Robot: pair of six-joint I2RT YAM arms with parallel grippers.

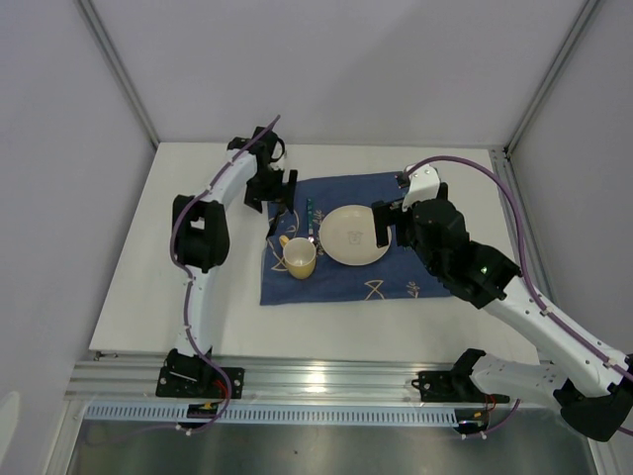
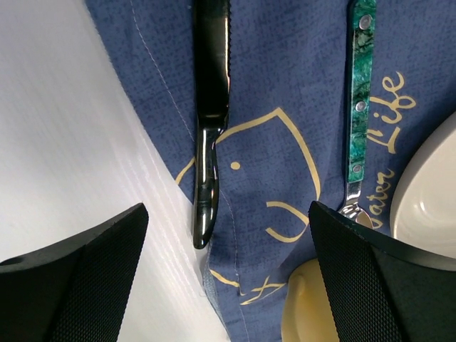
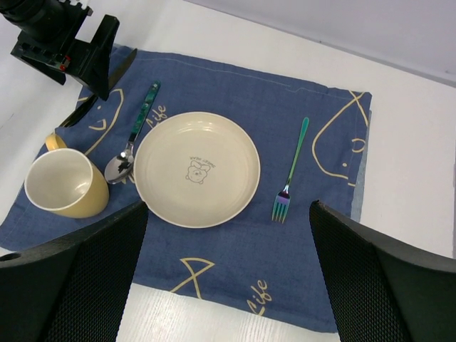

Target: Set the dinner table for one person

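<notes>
A blue placemat (image 3: 249,271) carries a cream plate (image 3: 197,169), a yellow mug (image 3: 68,182), a green-handled spoon (image 3: 142,114) left of the plate and a fork (image 3: 297,153) right of it. A black knife (image 2: 211,85) lies along the mat's left edge. My left gripper is open above the knife's handle end, nothing held; in the top view it (image 1: 272,198) hovers at the mat's upper left. My right gripper is open over the right part of the setting, empty; the top view shows it partly hiding the fork.
The white table (image 1: 148,287) is clear around the mat, mostly on the left and along the front edge. Walls border the back and sides. The right arm reaches in from the front right.
</notes>
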